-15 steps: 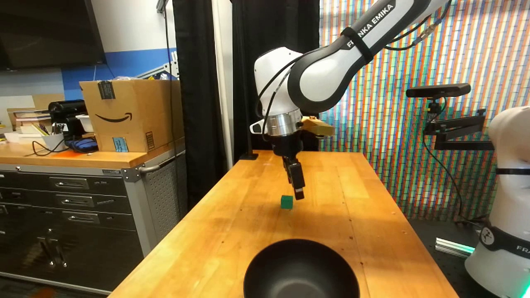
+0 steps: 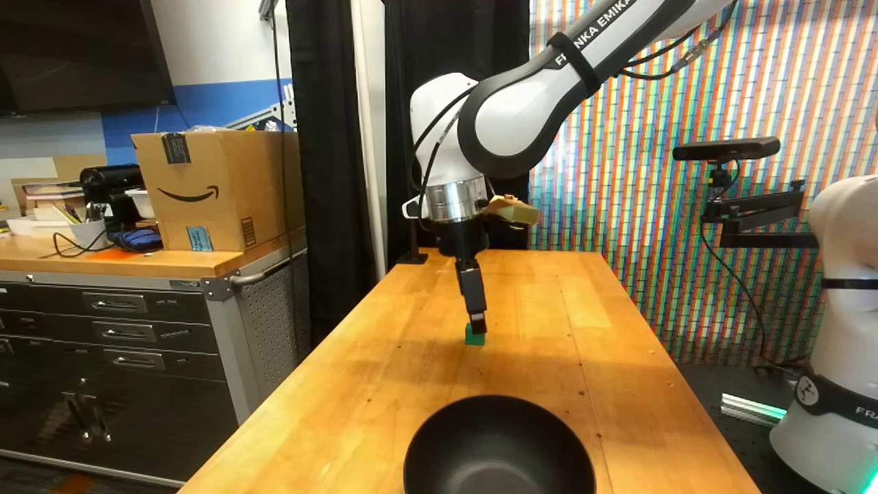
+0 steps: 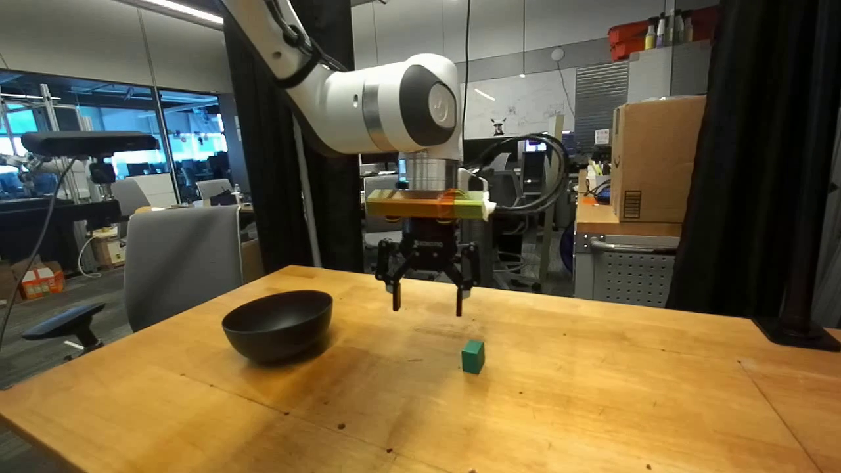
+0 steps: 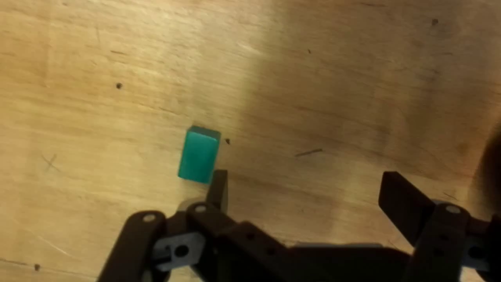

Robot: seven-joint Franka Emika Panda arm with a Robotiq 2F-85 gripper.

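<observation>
A small green block (image 3: 473, 357) stands alone on the wooden table, to the right of my gripper (image 3: 428, 310) in the second exterior view. My gripper is open and hangs above the tabletop, its two fingers wide apart with only air between them. In the wrist view the green block (image 4: 199, 155) lies just beyond the tip of the left finger (image 4: 218, 190), outside the gap. From the first exterior view, the fingers partly cover the block (image 2: 475, 337). A black bowl (image 3: 277, 324) rests on the table to the left of the gripper, empty as far as its inside shows.
The wooden table (image 3: 631, 370) is otherwise bare, with free room around the block. A dark pole base (image 3: 796, 334) stands at the table's right edge. A cardboard box (image 2: 218, 191) sits on a separate workbench, away from the arm.
In the first exterior view my gripper has shifted left, so it now overlaps the green block, which was fully visible beside it. Block and bowl have stayed in place.
</observation>
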